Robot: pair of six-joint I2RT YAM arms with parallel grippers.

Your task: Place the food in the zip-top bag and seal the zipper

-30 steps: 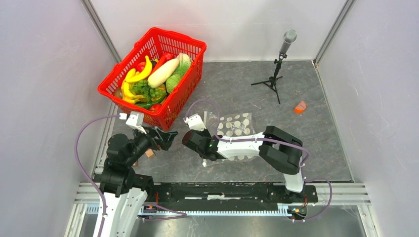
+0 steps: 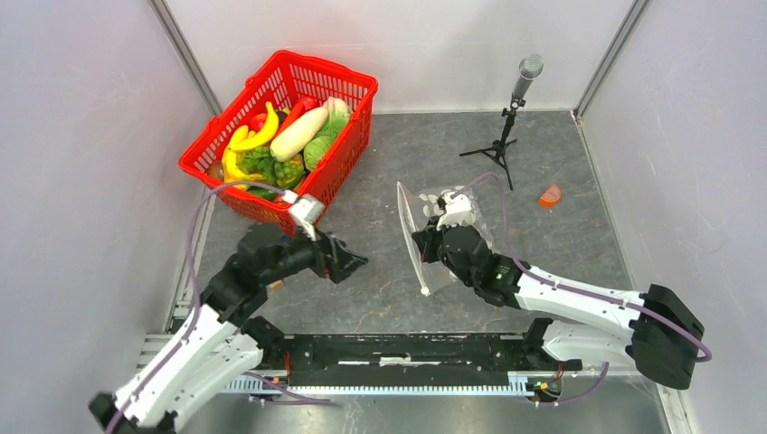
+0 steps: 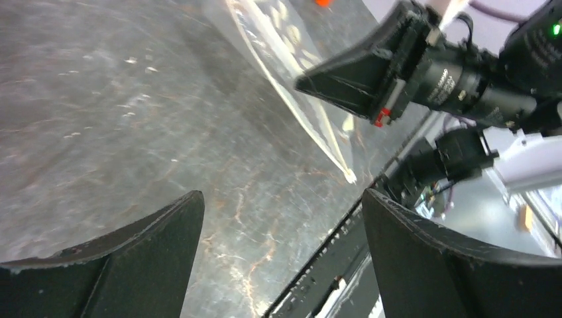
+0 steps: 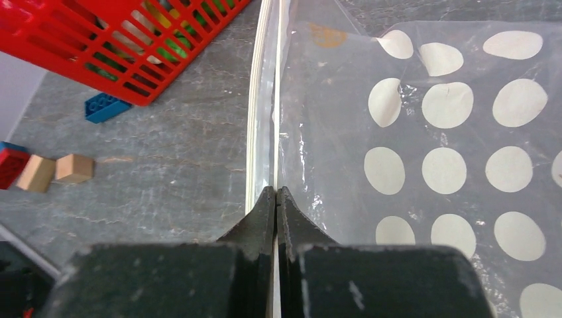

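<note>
The clear zip top bag (image 4: 384, 132), printed with pale dots, is lifted near the middle of the workspace. My right gripper is shut on one layer at the bag's mouth, and the zipper strip (image 4: 257, 99) runs just left of its fingertips. In the left wrist view the bag (image 3: 298, 99) hangs from that gripper, its mouth edge slanting down. My left gripper stands open with nothing between its fingers, left of the bag. Toy food, including bananas (image 2: 256, 136) and a white vegetable (image 2: 299, 133), fills the red basket (image 2: 336, 172).
A microphone on a tripod (image 2: 503, 149) stands at the back right, with an orange block (image 2: 549, 195) beside it. A blue brick (image 4: 105, 107) and wooden blocks (image 4: 74, 168) lie near the basket. Bare grey floor (image 2: 362, 298) shows between the arms.
The right gripper has moved right, drawing the bag along. The left arm has swung right and away from the basket, still open.
</note>
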